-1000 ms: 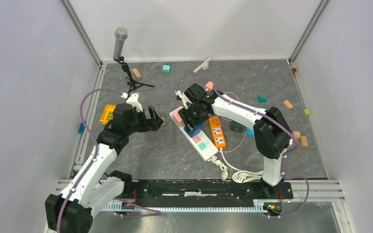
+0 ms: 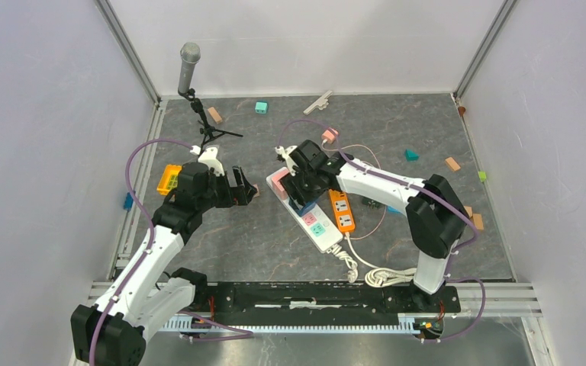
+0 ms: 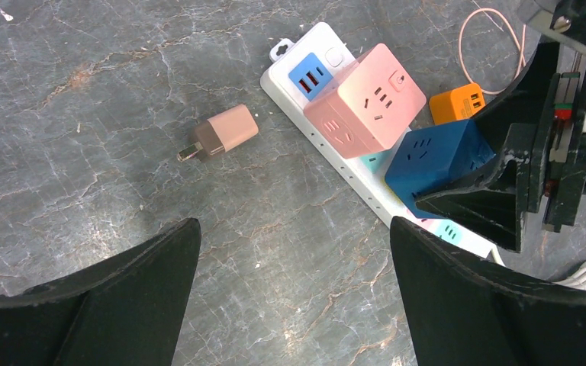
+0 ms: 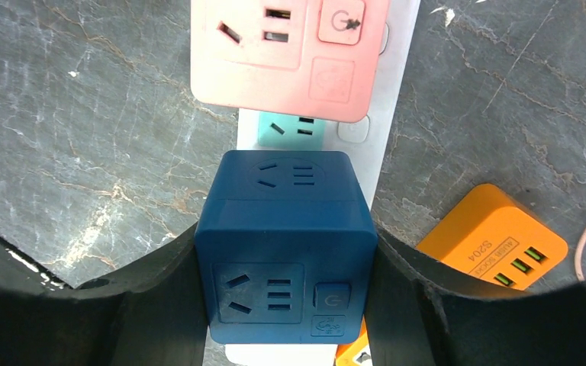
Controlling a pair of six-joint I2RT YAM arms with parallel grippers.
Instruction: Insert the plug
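A white power strip (image 2: 322, 235) lies diagonally, bearing a pink cube plug (image 3: 364, 99). Beside the pink one, a dark blue cube plug (image 4: 285, 244) sits over the strip, between the fingers of my right gripper (image 2: 296, 191), which touch or nearly touch its sides; whether they grip it is unclear, as is whether it is seated. A small pink charger (image 3: 229, 130) with exposed prongs lies on the floor left of the strip. My left gripper (image 2: 241, 188) hangs open above it, nothing between its fingers.
An orange power strip (image 2: 340, 206) and coiled white cable (image 2: 385, 276) lie to the right. A microphone on a stand (image 2: 198, 107) and a yellow tray (image 2: 168, 178) are at the left. Wooden blocks lie at the right edge.
The right arm has shifted slightly toward the lower right, still over the blue cube. The left arm has not moved.
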